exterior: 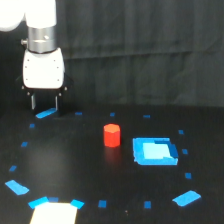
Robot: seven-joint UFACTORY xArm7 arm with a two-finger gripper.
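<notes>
A red block (111, 135) sits on the black table near the middle of the camera view. To its right lies a blue-edged square with a light blue inside. The white robot gripper (43, 101) hangs at the upper left, above a blue tape mark, apart from the red block. Its dark fingers stand apart, with nothing visible between them.
The black table (100, 175) carries scattered small blue tape marks and is otherwise mostly clear. A pale object (52, 214) is cut off at the bottom left edge. A dark curtain fills the background.
</notes>
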